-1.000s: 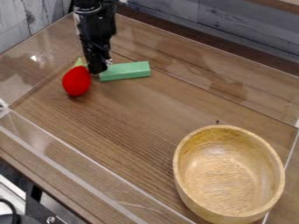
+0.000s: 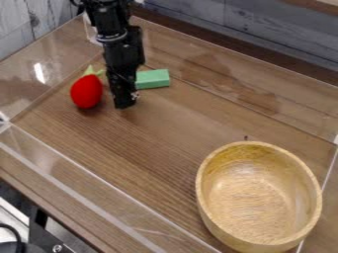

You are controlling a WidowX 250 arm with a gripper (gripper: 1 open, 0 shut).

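My black gripper [image 2: 122, 97] is lowered to the wooden table [image 2: 158, 158] in the upper left of the camera view, shut, with nothing visible between its fingers. It is just right of a red oval object [image 2: 86, 91]. A green block [image 2: 153, 78] lies right behind it, partly hidden by the gripper. A small yellowish piece [image 2: 94, 70] shows behind the red object, mostly hidden.
A large empty pale yellow bowl [image 2: 258, 193] stands at the front right. The middle and back right of the table are clear. A dark cable lies at the lower left edge.
The gripper has come forward and down, toward the camera, to beside the red object. More of it now covers the left part of the green block.
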